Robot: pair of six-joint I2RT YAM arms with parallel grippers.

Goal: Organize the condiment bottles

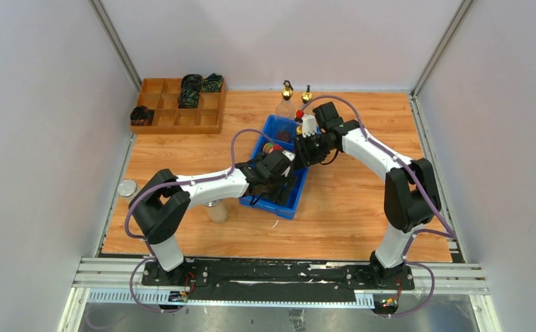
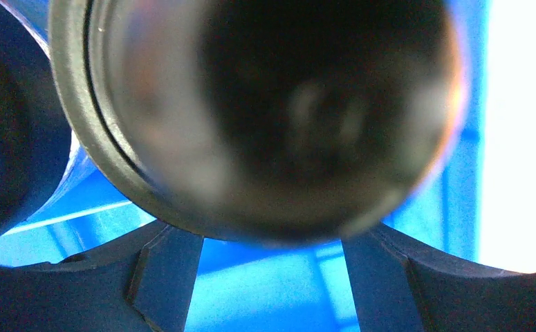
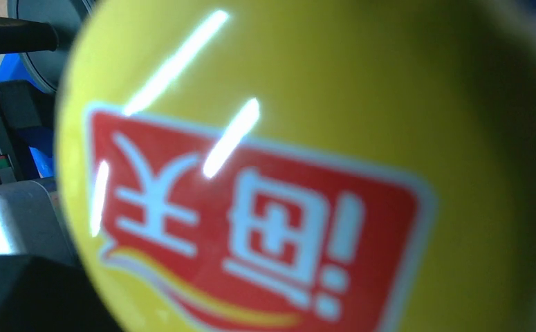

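Observation:
Over the blue box (image 1: 283,213), both grippers work close together. My left gripper reaches down into it; its fingers stand apart, with a dark, blurred round bottle (image 2: 272,138) right before them, hiding the tips. Whether they grip it I cannot tell. Beside it shows another dark round container (image 2: 12,124). My right gripper (image 1: 302,155) hangs over the box's far right side. A yellow bottle cap with a red logo (image 3: 306,104) fills most of the right wrist view and hides most of the fingers, so their grip on it is unclear.
Two gold-topped bottles, one large (image 1: 285,107) and one small (image 1: 306,97), stand at the back. A wooden organizer (image 1: 164,129) with dark bundles is at the back left. Jars (image 1: 216,211) (image 1: 127,188) stand at left. The table's right side is free.

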